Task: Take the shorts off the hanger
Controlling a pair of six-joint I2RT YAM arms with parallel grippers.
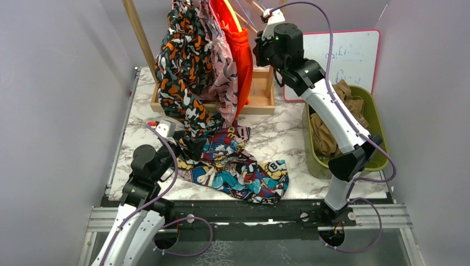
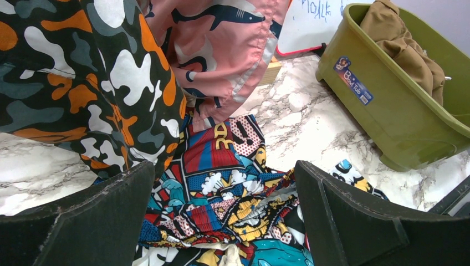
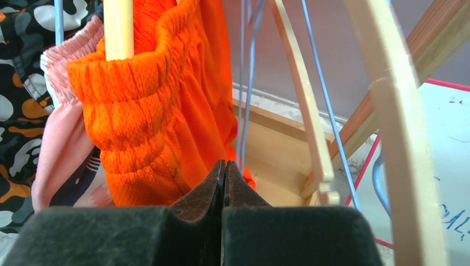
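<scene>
Orange shorts (image 1: 239, 66) hang at the top with pink shorts (image 1: 221, 83) and camo shorts (image 1: 183, 61); in the right wrist view the orange waistband (image 3: 127, 94) wraps a pale yellow bar. My right gripper is shut, nothing visible between its fingers, just right of the orange cloth beside the rack's blue wires and wooden bars. Colourful patterned shorts (image 1: 233, 172) lie crumpled on the table. My left gripper stands open low over them, just in front of the camo cloth.
A green bin (image 1: 313, 166) with brown cloth is on the right. A whiteboard (image 1: 338, 55) stands behind it. The wooden rack (image 1: 260, 108) occupies the back; bare marble (image 1: 133, 133) shows on both sides of the patterned shorts.
</scene>
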